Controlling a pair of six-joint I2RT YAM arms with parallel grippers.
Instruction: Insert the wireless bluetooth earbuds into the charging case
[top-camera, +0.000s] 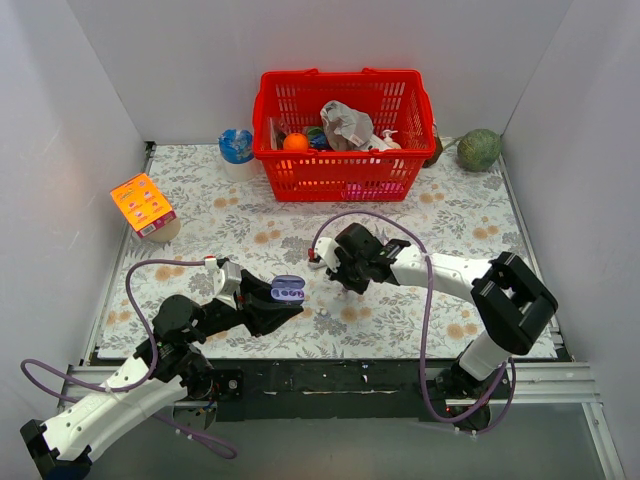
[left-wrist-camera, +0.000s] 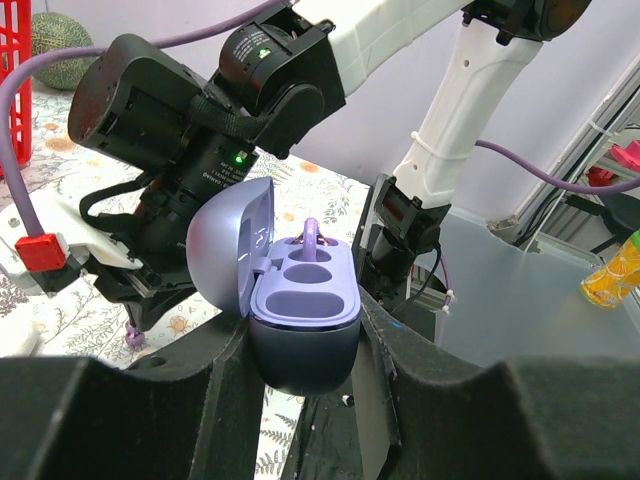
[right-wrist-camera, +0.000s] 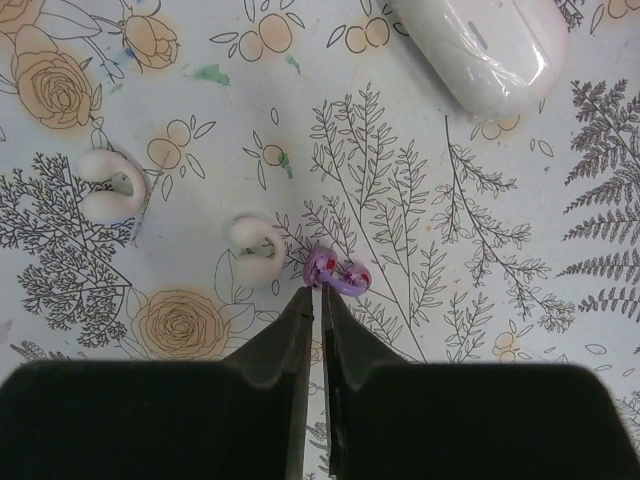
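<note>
A purple charging case (left-wrist-camera: 305, 300) stands lid-up in my left gripper, which is shut on its lower body. One purple earbud (left-wrist-camera: 310, 238) pokes up from the case's far end, and the nearer hollows are empty. Another purple earbud (right-wrist-camera: 338, 275) lies on the patterned table. Right over it points my right gripper, its fingers parted by only a narrow gap. The fingertips reach the earbud's near edge; a firm hold on it does not show. From above, the case (top-camera: 288, 290) hangs left of the right gripper (top-camera: 354, 290).
Two pale earbuds (right-wrist-camera: 257, 250) (right-wrist-camera: 115, 187) lie left of the purple one, with a white glossy case (right-wrist-camera: 490, 50) further off. At the back stands a red basket (top-camera: 340, 180). An orange box (top-camera: 143, 204) sits at the left and a green round object (top-camera: 479, 150) at the right.
</note>
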